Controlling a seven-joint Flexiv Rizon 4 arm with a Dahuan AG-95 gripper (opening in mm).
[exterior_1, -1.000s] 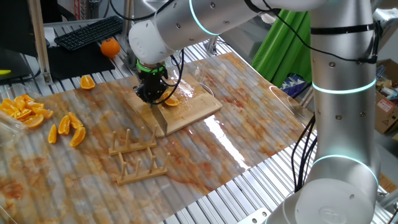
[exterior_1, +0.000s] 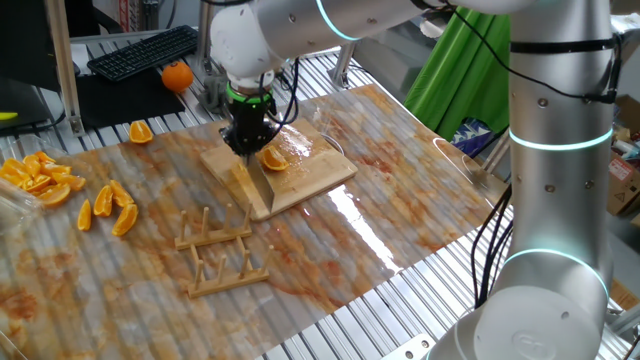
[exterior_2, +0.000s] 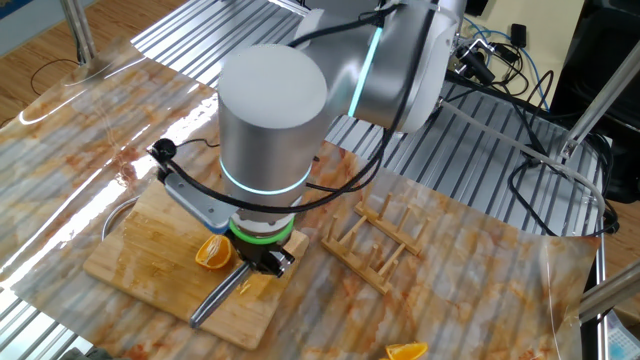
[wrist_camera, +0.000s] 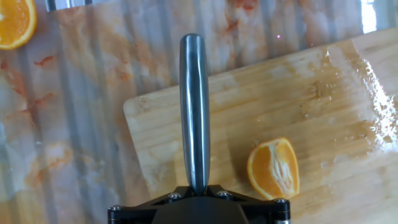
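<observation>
A knife with a smooth metal handle (wrist_camera: 194, 112) extends from my gripper, whose black fingers close around it. In exterior view 1 the knife (exterior_1: 259, 190) slants down over the near left part of the wooden cutting board (exterior_1: 315, 178); whether it touches the wood I cannot tell. Exterior view 2 has the gripper (exterior_2: 268, 260) low over the board (exterior_2: 150, 245). An orange piece (wrist_camera: 273, 168) lies on the board just right of the knife in the wrist view, apart from it. The same piece (exterior_2: 214, 252) shows beside the gripper in exterior view 2.
A wooden peg rack (exterior_1: 222, 255) stands close to the board's near side. Several cut orange wedges (exterior_1: 104, 203) and a heap of pieces (exterior_1: 38, 178) lie at the left. One wedge (exterior_1: 140, 132) and a whole orange (exterior_1: 177, 77) sit farther back. Right of the board the tabletop is clear.
In exterior view 1, my wrist has shifted slightly right and up, with its cable swinging clear of the orange piece. The knife, board, rack and orange pieces look nearly unchanged in place.
</observation>
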